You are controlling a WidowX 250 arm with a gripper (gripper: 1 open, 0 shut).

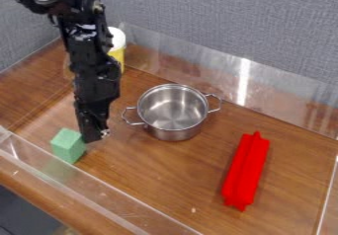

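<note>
My black gripper [93, 134] points down at the left of the wooden table, shut, with nothing visible between its fingers. A green block [67, 148] sits just below and left of the fingertips, near the front left; I cannot tell whether they touch it. A steel pot [172, 116] with two handles stands to the gripper's right.
A long red object [246, 170] lies on the right. A yellow and white container [117, 41] stands behind the arm, partly hidden. Clear walls edge the table at front and back. The middle front and far left have free wood.
</note>
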